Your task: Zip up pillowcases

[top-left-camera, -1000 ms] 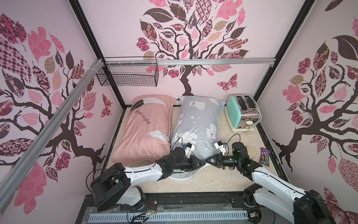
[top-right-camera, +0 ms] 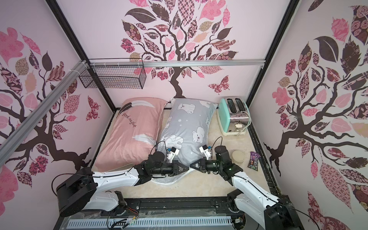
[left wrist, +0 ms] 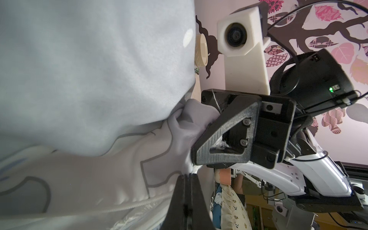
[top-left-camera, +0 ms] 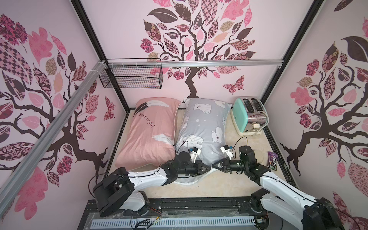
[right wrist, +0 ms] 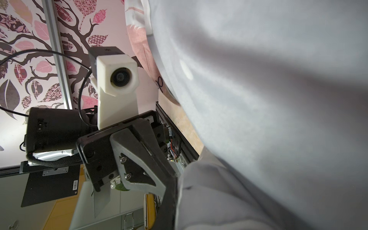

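The grey bear-print pillowcase (top-left-camera: 207,128) lies mid-table, its near end open with a white edge (top-left-camera: 193,181) hanging in a loose curve. To its left lies a pink pillowcase (top-left-camera: 147,134) with feather print. At the grey one's near end, my left gripper (top-left-camera: 209,168) and right gripper (top-left-camera: 213,167) meet almost tip to tip. In the left wrist view the left fingers (left wrist: 180,203) are shut right by the cloth, none visible between them. Cloth gathers to a point at the right finger (left wrist: 226,134), which is shut on it. The zip slider cannot be made out.
A mint toaster (top-left-camera: 249,115) stands at the back right, cord over it. A snack packet (top-left-camera: 272,161) and a round pale lid (top-right-camera: 238,156) lie at the right. A wire basket (top-left-camera: 132,76) hangs at the back left. Bare table shows at the front.
The right arm has shifted very slightly to the right. The left arm and the pillowcases look the same.
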